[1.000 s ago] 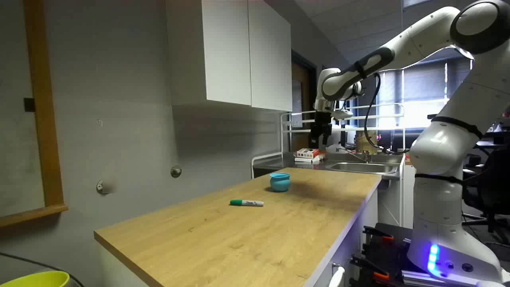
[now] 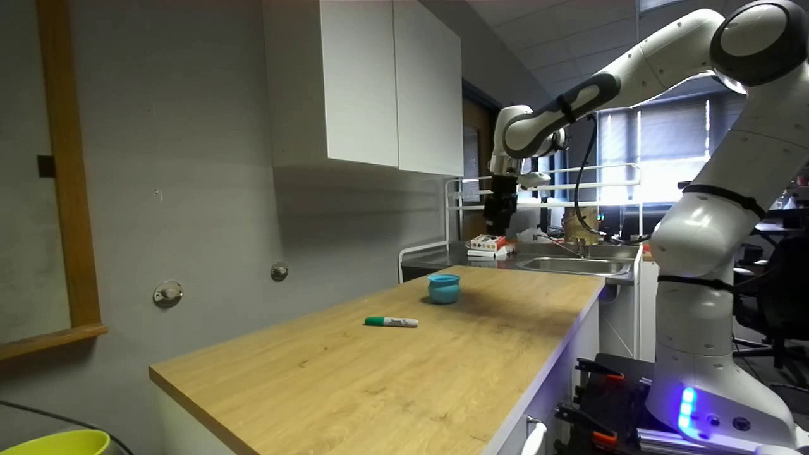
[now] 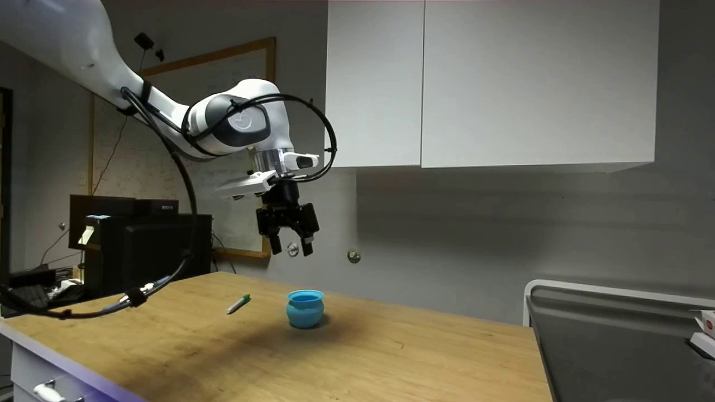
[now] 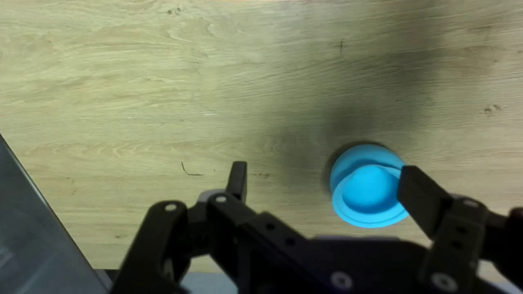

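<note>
A small blue pot (image 2: 444, 289) with a flared rim stands upright on the wooden counter. Beside it, nearer the counter's left end in the first exterior view, lies a white marker with a green cap (image 2: 390, 322). My gripper (image 3: 292, 248) hangs well above the counter, pointing down, its fingers wide apart with nothing between them. Seen from the wrist, the pot (image 4: 370, 193) is below the gripper and partly covered by the right-hand finger (image 4: 424, 201); its inside looks empty. The marker is out of the wrist view.
White cabinets (image 3: 536, 80) hang on the wall above the counter (image 3: 402, 355). At the counter's far end are a sink (image 2: 576, 265) and a red and white box (image 2: 486, 242). A yellow-green bin (image 2: 60, 443) is at lower left. Most of the countertop is bare.
In the first exterior view, my arm has shifted slightly left, and the gripper looks turned about its axis. The pot and the marker have not moved.
</note>
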